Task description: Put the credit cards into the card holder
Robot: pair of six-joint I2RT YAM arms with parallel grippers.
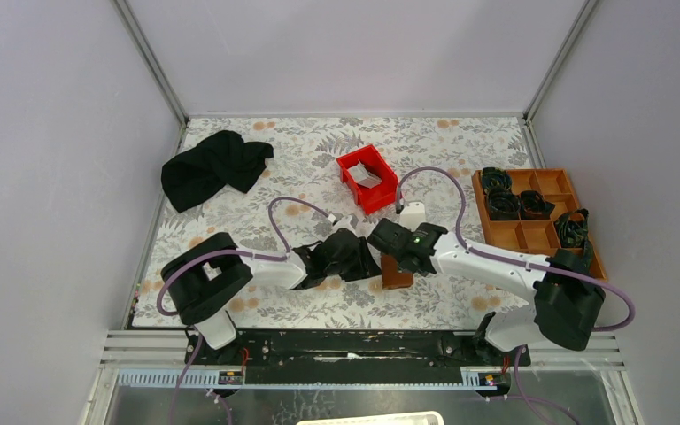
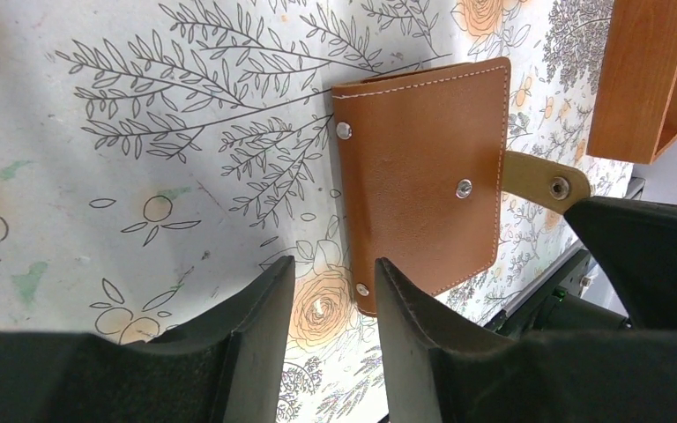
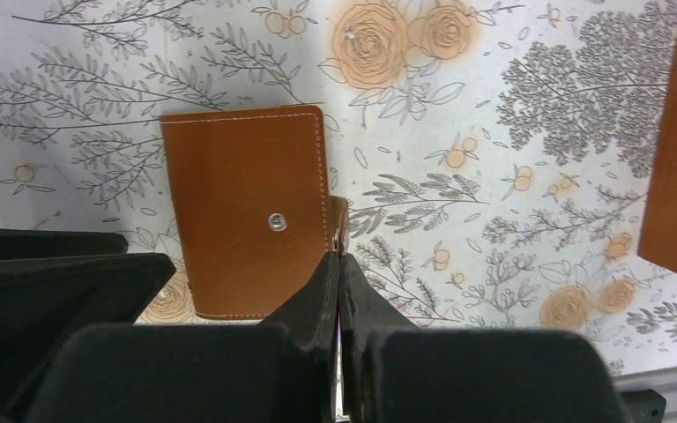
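The brown leather card holder point(image 1: 397, 275) point(image 2: 423, 185) point(image 3: 238, 203) lies on the patterned mat, with a snap tab sticking out on its right side. My left gripper point(image 1: 367, 266) is part open beside the holder's left edge, nothing between its fingers. My right gripper point(image 1: 394, 248) is shut at the tab's side of the holder; the right wrist view does not show clearly whether the tab is between its fingertips. A red box point(image 1: 368, 180) behind them holds white flat items point(image 1: 363, 175), possibly cards.
A wooden compartment tray point(image 1: 522, 232) point(image 2: 635, 79) point(image 3: 670, 159) with dark coiled items stands at the right. A black cloth point(image 1: 212, 168) lies at the back left. The mat between cloth and red box is clear.
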